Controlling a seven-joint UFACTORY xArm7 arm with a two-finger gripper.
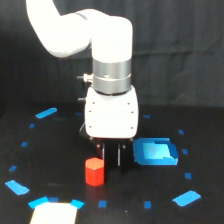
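A red block (95, 172) is in the lower left middle of the camera view. My white arm reaches down from the top, and its gripper (110, 156) is just behind the block and a little to its right. The dark fingers barely stand out against the dark surface, so how far apart they are is unclear. The block is in front of the left finger, off the gripper's centre line. Whether they touch cannot be told. To the right is a blue square (168, 160) with a paler patch inside, in full view beside the arm.
Blue tape strips mark the dark table, including one at the right (186, 198) and one at the left (17, 187). A pale object (53, 213) is cut off by the bottom edge. The right front of the table is mostly clear.
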